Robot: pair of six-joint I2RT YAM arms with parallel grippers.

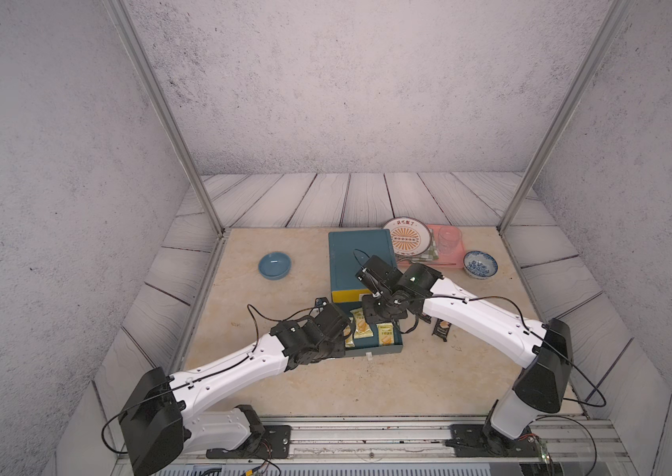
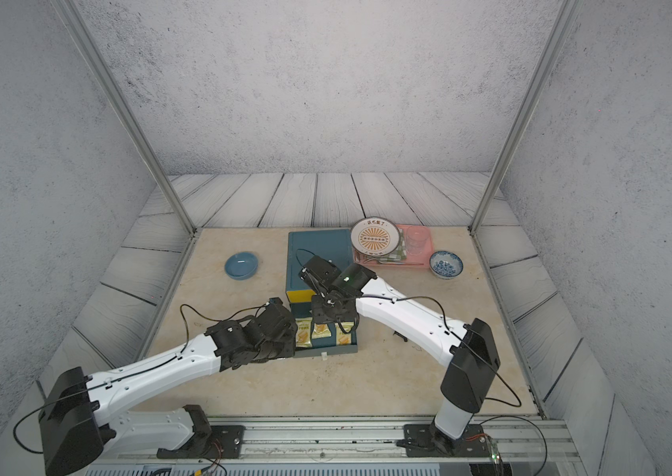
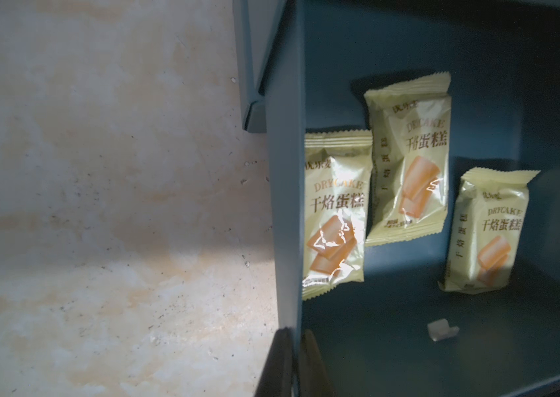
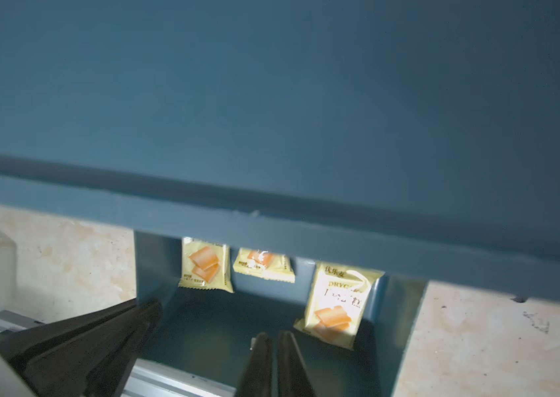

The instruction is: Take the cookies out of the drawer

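Three yellow cookie packets lie inside the pulled-out teal drawer [image 3: 372,317]. In the left wrist view, the left packet [image 3: 336,211] is against the side wall, the middle packet [image 3: 409,158] touches or nearly touches it, and the right packet [image 3: 491,231] lies apart. My left gripper straddles the drawer's thin left wall, shut on it. Over the drawer's back part, beside the teal cabinet [image 1: 355,258], my right gripper has its fingers slightly parted. Nothing shows between them. From above, its fingertips are hidden by its own wrist.
A blue bowl [image 1: 274,265] stands left of the cabinet. A plate [image 1: 408,237], a pink tray [image 1: 453,255] and a patterned bowl [image 1: 480,264] are at the back right. A small dark packet [image 1: 441,329] lies right of the drawer. The front table is free.
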